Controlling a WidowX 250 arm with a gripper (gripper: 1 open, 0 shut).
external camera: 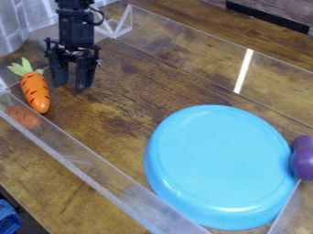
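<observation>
My black gripper (72,64) hangs low over the wooden surface at the upper left, small and dark; whether its fingers are open or shut is hard to make out. An orange carrot with green leaves (36,91) lies just left of and in front of it, apart from it. A large blue disc, like an upturned plate (221,164), lies at the lower right. A purple object (302,157) sits at the right edge beside the disc, partly out of frame.
Clear plastic walls run along the back and the front left of the wooden surface (146,91). The middle is bare. A small blue object (7,217) shows at the bottom left corner, outside the wall.
</observation>
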